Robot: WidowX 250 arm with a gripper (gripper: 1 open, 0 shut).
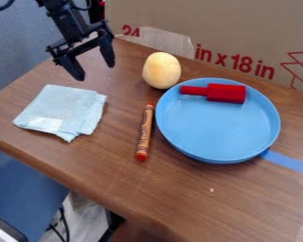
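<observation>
My black gripper (pixel 92 63) hangs at the upper left, above the back of the wooden table, its two fingers apart with nothing between them. In front of it lies a folded light blue cloth (pixel 60 112). A yellow egg-shaped object (pixel 161 70) stands to its right. An orange stick (pixel 145 133) with a red end lies mid-table. A blue plate (pixel 218 130) holds a red object (pixel 226 93) with a thinner handle at its back edge.
A cardboard box (pixel 242 43) stands behind the table, a blue tape strip (pixel 290 164) runs right of the plate, and the front of the table (pixel 204 208) is clear. The table's left edge drops to the floor.
</observation>
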